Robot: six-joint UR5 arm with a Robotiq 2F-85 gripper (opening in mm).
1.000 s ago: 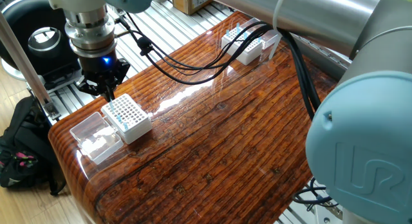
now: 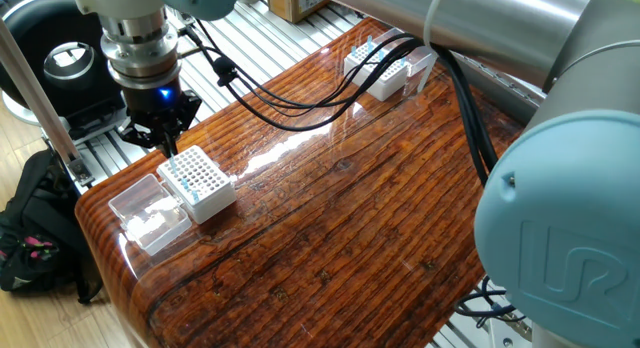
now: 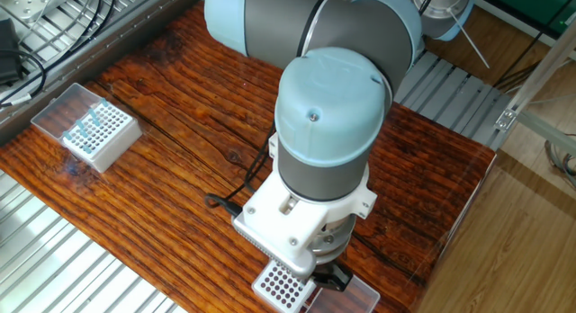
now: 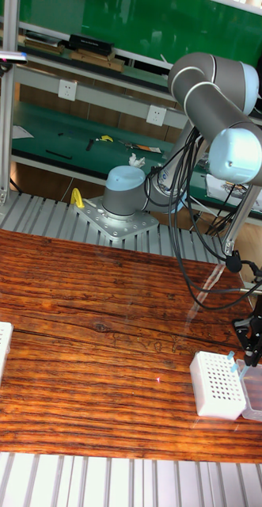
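Observation:
My gripper [image 2: 171, 152] points down at the edge of the near white tip rack [image 2: 208, 202], on the side by its clear open lid [image 2: 150, 216]. Its dark fingers come close together, and a thin blue tip [image 2: 174, 166] shows right below them at the rack's holes. It appears shut on this tip, though the contact itself is too small to see clearly. A few other blue tips [image 4: 232, 356] stand in the same rack. In exterior view 2 the arm hides most of the gripper, while the rack [image 3: 284, 288] stays partly visible.
Another white rack [image 3: 102, 138] with several blue tips and an open clear lid [image 3: 65, 111] stands at the table's other end. Bare wooden table [image 4: 97, 355] lies between the racks. Black cables [image 2: 300, 123] hang from the arm above the table.

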